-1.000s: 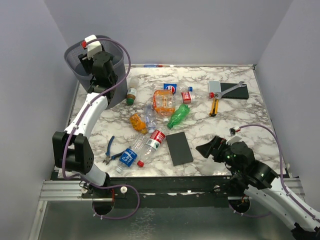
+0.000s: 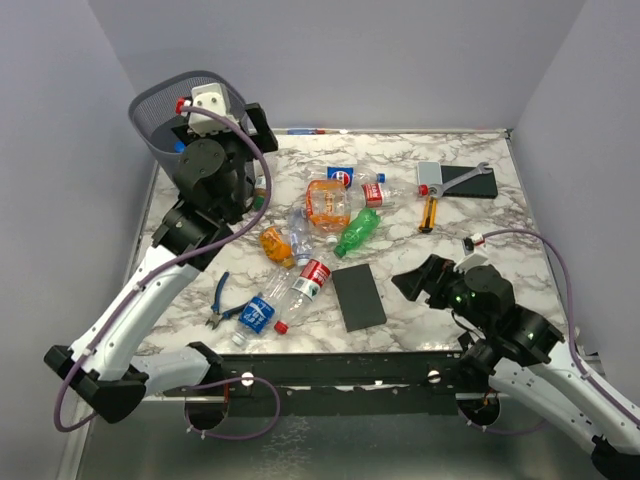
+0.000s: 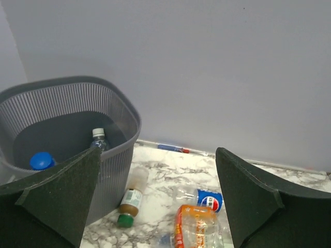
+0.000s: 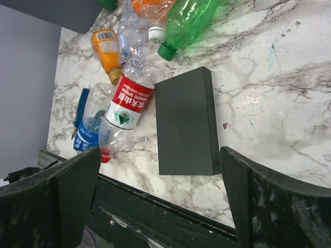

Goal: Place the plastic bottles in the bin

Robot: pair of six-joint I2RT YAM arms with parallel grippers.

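Observation:
My left gripper [image 2: 225, 130] hangs over the near right side of the grey bin [image 2: 160, 100]. Its fingers stand apart with nothing between them; bottles sit inside the bin in the left wrist view. On the marble table lie a Pepsi bottle [image 3: 207, 199], an orange-label bottle [image 2: 328, 208], a green bottle [image 2: 357, 232], a red-label bottle [image 4: 129, 101], a blue-label bottle [image 2: 261, 308], a small orange bottle [image 2: 276, 246] and several others. My right gripper [image 2: 420, 275] is open above the table, right of a black slab [image 2: 358, 297].
Pliers [image 2: 222, 305] lie near the front left. A wrench [image 2: 460, 180], a box cutter [image 2: 429, 211] and dark rectangular items sit at the back right. The right middle of the table is clear; grey walls surround it.
My left arm rose out of the bin and has now moved right and toward the front. The right gripper has shifted only slightly.

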